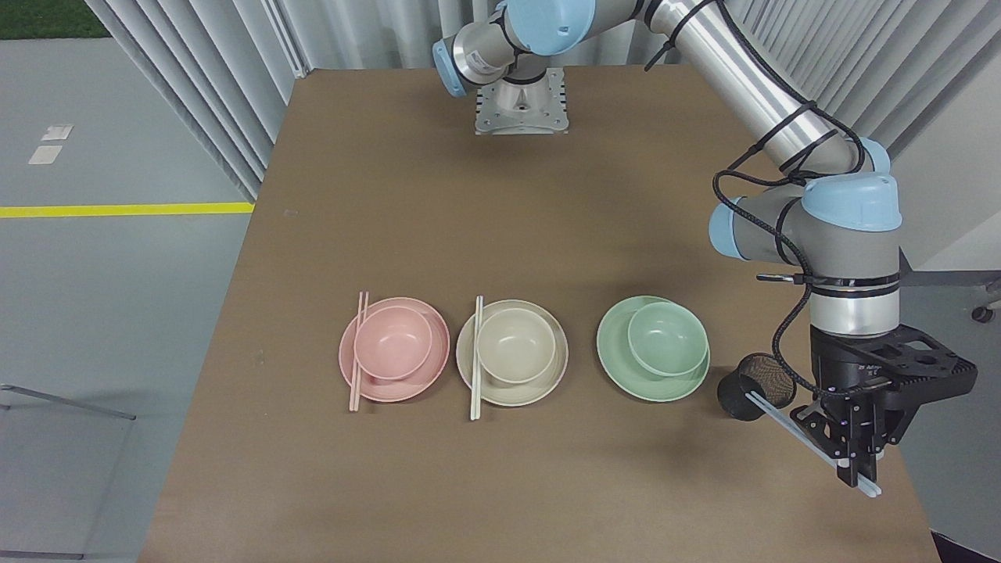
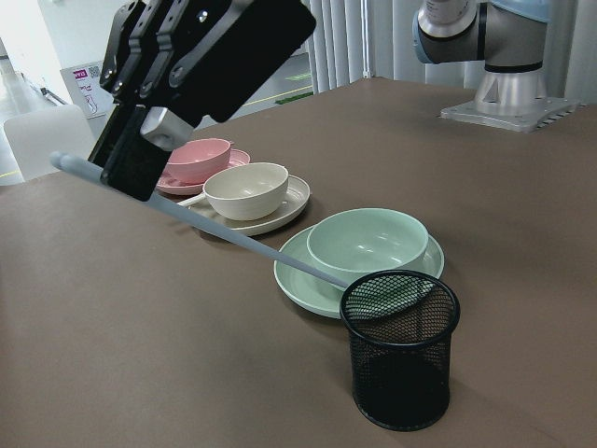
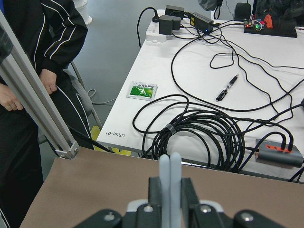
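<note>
My gripper (image 1: 855, 464) is shut on a pair of pale chopsticks (image 2: 233, 233), held aslant above a black mesh cup (image 2: 401, 373) at the table's right; the wrist view shows the sticks' ends (image 3: 174, 185) between the fingers. A green bowl (image 1: 668, 338) sits on a green plate (image 1: 619, 371) left of the cup. A cream bowl (image 1: 516, 346) on its plate (image 1: 554, 375) has chopsticks (image 1: 475, 394) on its left side. A pink bowl (image 1: 394, 343) on a pink plate (image 1: 417, 380) has pink chopsticks (image 1: 354, 394) likewise.
A brown table (image 1: 469, 478) has clear space in front and behind. The arm's base (image 1: 521, 117) is at the back. In the wrist view a white table (image 3: 266, 80) with cables and a seated person (image 3: 28, 142) are beyond the edge.
</note>
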